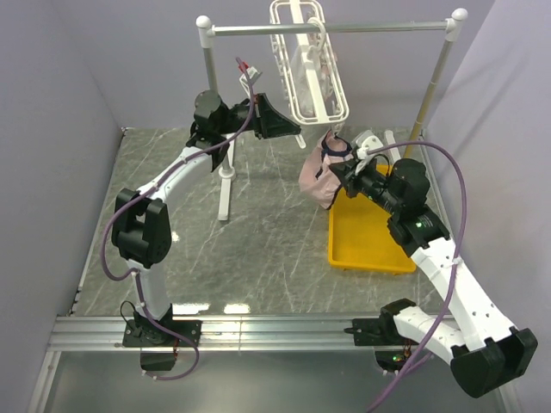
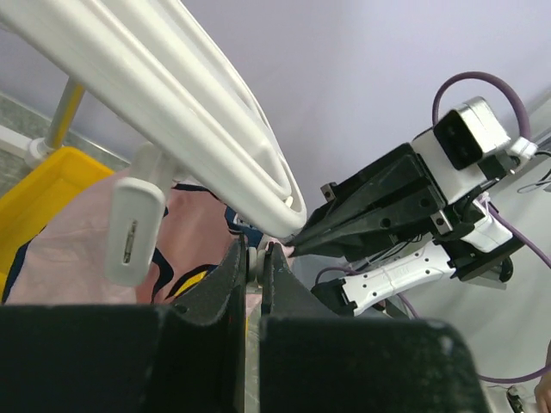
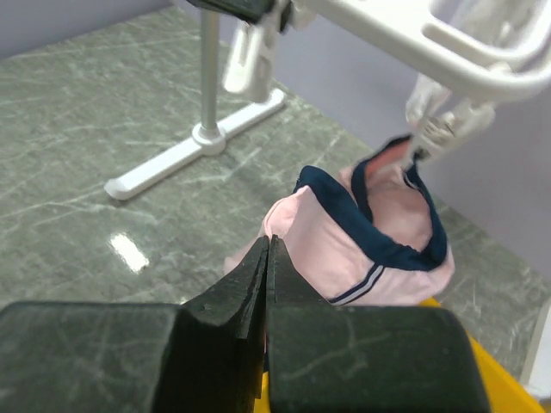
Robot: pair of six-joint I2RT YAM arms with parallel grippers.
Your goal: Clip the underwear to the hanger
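The white clip hanger [image 1: 340, 103] hangs from the rack's bar. My left gripper [image 1: 294, 129] is at its near left corner, shut on a hanger clip [image 2: 255, 267]. The pink underwear [image 1: 317, 176] with navy trim hangs below the hanger; in the right wrist view it [image 3: 331, 249] is bunched below a clip [image 3: 443, 125]. My right gripper [image 1: 336, 168] is at the underwear; in the right wrist view its shut fingertips [image 3: 272, 241] meet the pink cloth, which appears pinched at the tips.
A yellow tray [image 1: 370, 249] lies beneath on the right of the grey floor. The metal rack [image 1: 396, 27] spans above, with its feet [image 3: 164, 172] at either side. The floor's middle is clear.
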